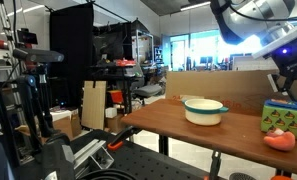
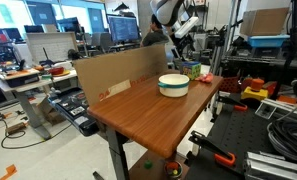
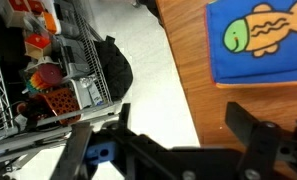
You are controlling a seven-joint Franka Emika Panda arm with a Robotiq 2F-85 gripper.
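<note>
At the right end of the table stands a patterned box [image 1: 281, 122] with a blue and green top. In the wrist view, a blue flat item [image 3: 233, 70] with an orange and green fish picture lies at the upper right, ahead of my gripper. Its fingers are spread wide, and the gap between them is empty. A pink-red object [image 1: 280, 140] rests in front of the box. A white bowl [image 1: 203, 112] with a teal rim sits further left. The gripper's tips are not clear in the exterior views.
The wooden table [image 2: 158, 122] has clear room on the near side of the bowl. A brown panel [image 2: 113, 78] runs along one side. Past the table's edge, the wrist view shows floor and a rack [image 3: 73, 60] of mixed items.
</note>
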